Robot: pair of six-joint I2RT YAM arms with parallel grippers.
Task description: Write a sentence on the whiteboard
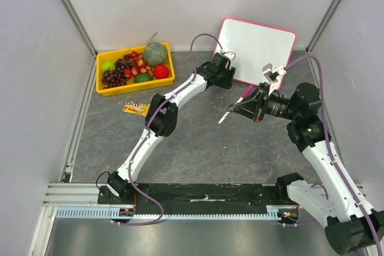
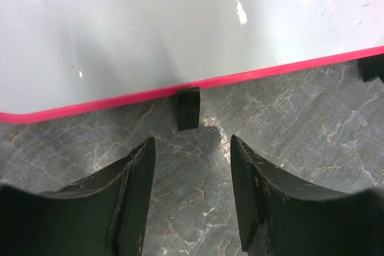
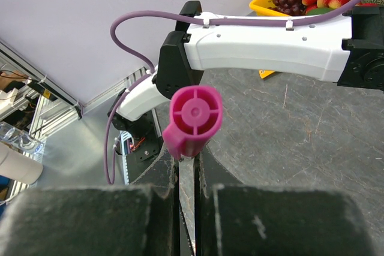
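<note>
The whiteboard, white with a pink-red rim, leans at the back right. From its lower edge a small black foot sticks out in the left wrist view. My left gripper is part open before that edge; the foot appears just beyond the gap, with nothing gripped. My right gripper is shut on a marker, held at a slant in front of the board. Its white end points down and left, its pink end up. Whether the white end is capped cannot be told.
A yellow basket of fruit stands at the back left, with a yellow packet before it. A second black piece shows under the board's rim. The grey tabletop is clear in front.
</note>
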